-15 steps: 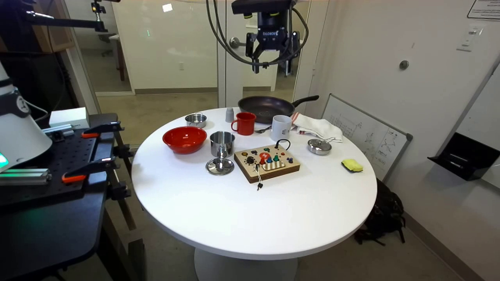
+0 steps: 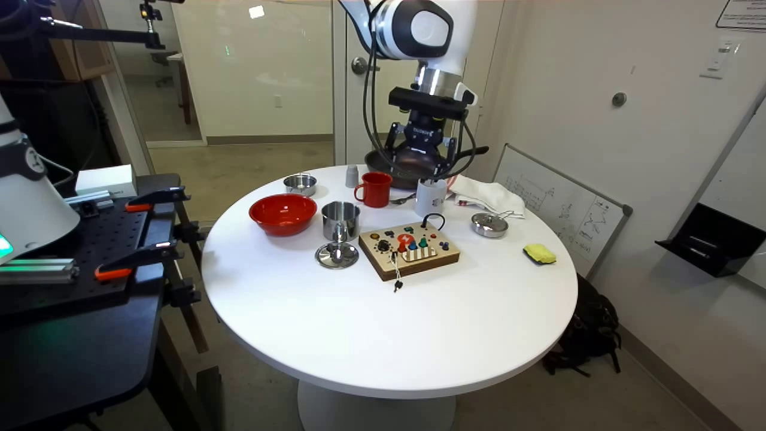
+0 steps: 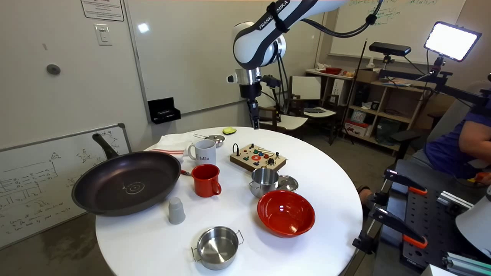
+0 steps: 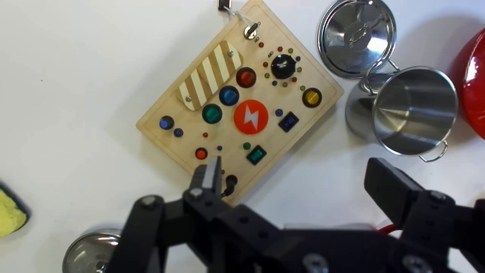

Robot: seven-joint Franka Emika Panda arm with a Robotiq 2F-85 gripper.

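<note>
My gripper is open, with a wide gap and nothing between its fingers. In the wrist view, a wooden switch board (image 4: 277, 132) with coloured buttons and knobs lies beyond the fingers, its lower corner beside the left finger. The steel pot (image 4: 416, 111) stands empty to the right, close to its lid (image 4: 357, 38). From the second exterior view, the gripper (image 3: 255, 124) hangs above the table, apart from everything on it. A red mug (image 3: 205, 180), a white mug (image 3: 202, 151) and a red bowl (image 3: 286, 213) stand around the board.
A dark frying pan (image 3: 129, 179) sits at the table edge, its handle sticking out. Nearby are a grey shaker (image 3: 176, 211), a shallow steel pan (image 3: 217, 248), a white cloth (image 2: 488, 195), a small lidded pan (image 2: 489, 225) and a yellow sponge (image 2: 539, 252). The table's front (image 2: 402, 330) is bare.
The arm has come down, bringing my gripper lower towards the table, so that it now partly covers the frying pan in the first exterior view. The objects on the table have not moved.
</note>
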